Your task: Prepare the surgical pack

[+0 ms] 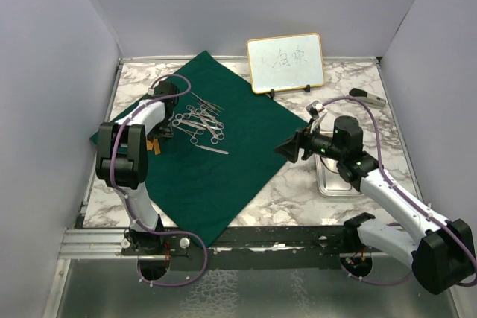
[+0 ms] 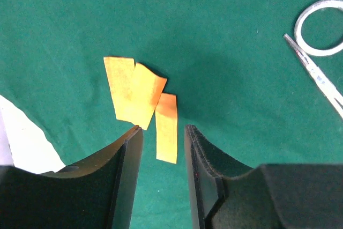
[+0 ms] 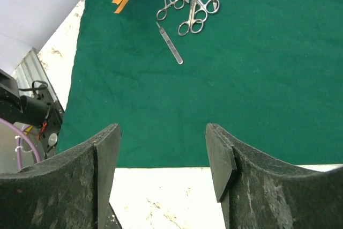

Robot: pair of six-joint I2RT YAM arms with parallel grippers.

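Observation:
My left gripper hangs part open, nothing visibly held, just over orange strips [image 2: 166, 132] on the green cloth [image 1: 223, 191]. In the left wrist view, a scissor ring [image 2: 305, 44] and a pointed instrument [image 2: 316, 71] lie to their right. Scissors and clamps [image 3: 193, 20] lie in a cluster, with a scalpel handle [image 3: 170, 44] apart below them. My right gripper [image 1: 294, 147] is open and empty over the cloth's right edge, left of the steel tray [image 1: 332, 188], which its arm partly covers.
A whiteboard [image 1: 285, 61] on stands is at the back, and a stapler [image 1: 367, 98] at the back right. The cloth's right and front are clear. Grey walls border both sides of the marble table.

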